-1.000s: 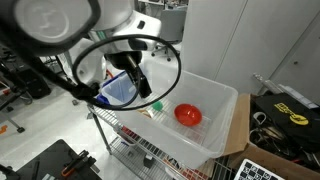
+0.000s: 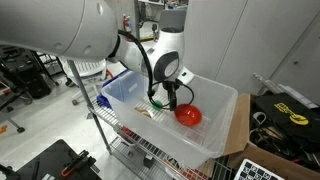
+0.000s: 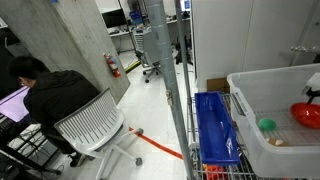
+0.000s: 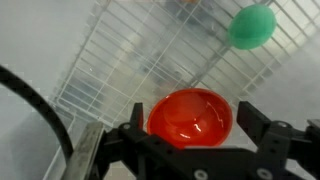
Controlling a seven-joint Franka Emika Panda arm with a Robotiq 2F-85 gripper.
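A red bowl (image 2: 188, 115) rests on the floor of a large white translucent bin (image 2: 222, 112). My gripper (image 2: 172, 100) hangs over the bin, just left of the bowl in the first exterior view. From the wrist, the bowl (image 4: 190, 118) appears between and beyond the two black fingers, which stand wide apart. The gripper is open and nothing is held. A green round object (image 4: 252, 27) lies apart from the bowl in the bin; in the second exterior view this green object (image 3: 267, 125) is near the bin's left wall.
A blue tray (image 3: 215, 130) sits left of the bin on the wire rack. A cardboard box (image 2: 238, 130) and a dark case with cables (image 2: 285, 125) are to its right. The bin's raised walls surround the bowl. A person (image 3: 58, 98) sits in the background.
The arm has moved away from the first exterior camera, with the gripper coming over the bin towards the red bowl. The bowl and bin have stayed put.
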